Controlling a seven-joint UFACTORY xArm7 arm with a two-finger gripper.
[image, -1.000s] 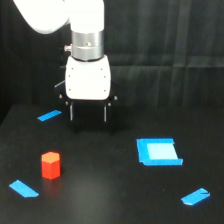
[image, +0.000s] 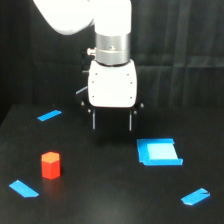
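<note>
An orange-red hexagonal block (image: 51, 165) rests on the black table at the left. Farther right lies a white square (image: 161, 151) bordered by blue tape (image: 146, 157). High over the back half of the table is my gripper (image: 112, 128), pointing down. Its two thin fingers (image: 94, 119) are spread wide apart, and nothing shows between them. It hangs between the block and the square in the picture, touching neither.
Strips of blue tape lie at the back left (image: 50, 115), front left (image: 24, 188) and front right (image: 195, 197). A dark curtain (image: 180, 50) closes off the back. The table's front middle is clear.
The arm and gripper have shifted right and slightly downward in the picture, away from the block's side toward the white square. The block and the tape have stayed put.
</note>
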